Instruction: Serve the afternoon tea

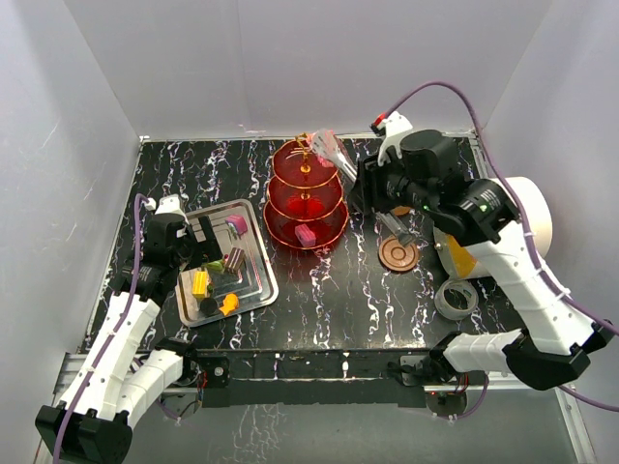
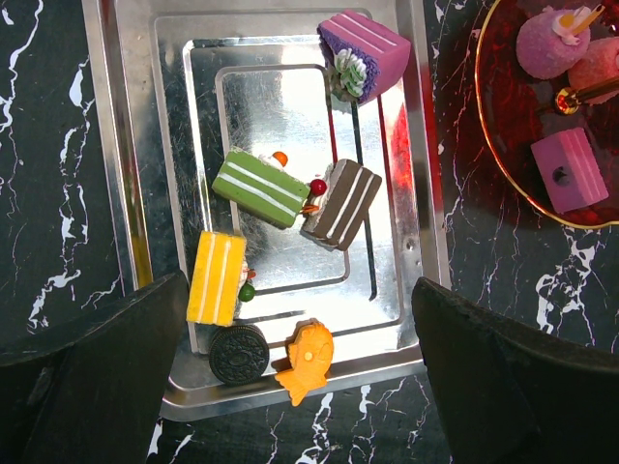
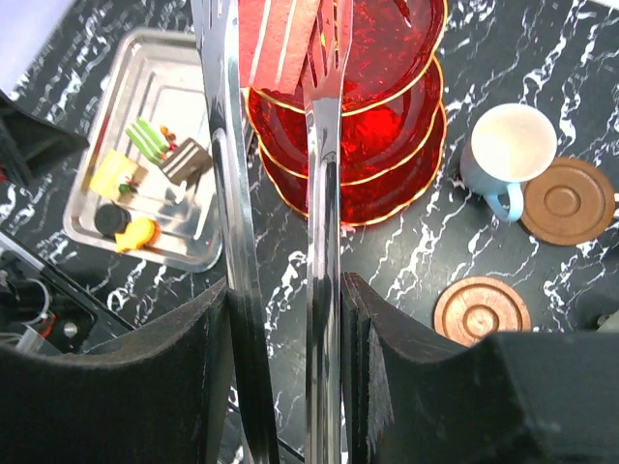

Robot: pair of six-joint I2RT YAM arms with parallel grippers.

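Note:
My right gripper is closed around silver tongs (image 3: 324, 193), and a pink cake slice (image 3: 276, 39) sits between the tong tips. In the top view they hover over the top tier of the red three-tier stand (image 1: 280, 203). A pink cake (image 1: 305, 235) rests on the bottom tier. My left gripper stands open and empty above the metal tray (image 2: 106, 145). On the tray lie purple cake (image 2: 372, 53), green cake (image 2: 259, 188), brown cake (image 2: 343, 205), yellow cake (image 2: 215, 278), a black cookie (image 2: 239, 354) and an orange fish-shaped sweet (image 2: 308, 358).
A blue mug (image 3: 508, 150) stands beside brown coasters (image 3: 482, 309) right of the stand. At the right are a large white cylinder (image 1: 527, 222) and a tape roll (image 1: 456, 299). The table's front middle (image 1: 329, 300) is clear.

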